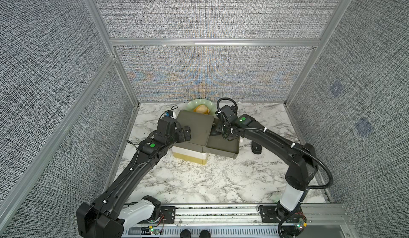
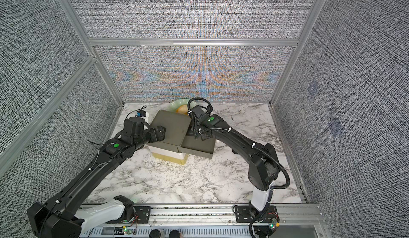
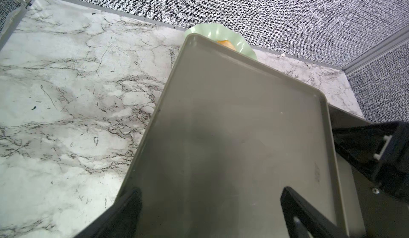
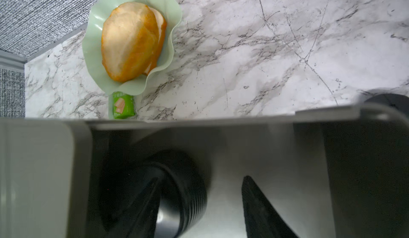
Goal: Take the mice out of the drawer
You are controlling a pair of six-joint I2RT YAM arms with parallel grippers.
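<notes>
The box's open grey drawer (image 1: 223, 148) holds a black mouse (image 4: 185, 195), partly shadowed, at its left end beside the grey lid (image 3: 238, 144). My right gripper is down at the drawer, one finger over the mouse; whether it grips it is unclear. My left gripper stands open over the lid, nothing visible between its fingers. Another black mouse (image 1: 256, 148) lies on the table right of the drawer.
A green scalloped bowl (image 4: 93, 50) with bread stands behind the box, a small green packet (image 4: 123, 106) beside it. The front table (image 1: 230, 178) is clear.
</notes>
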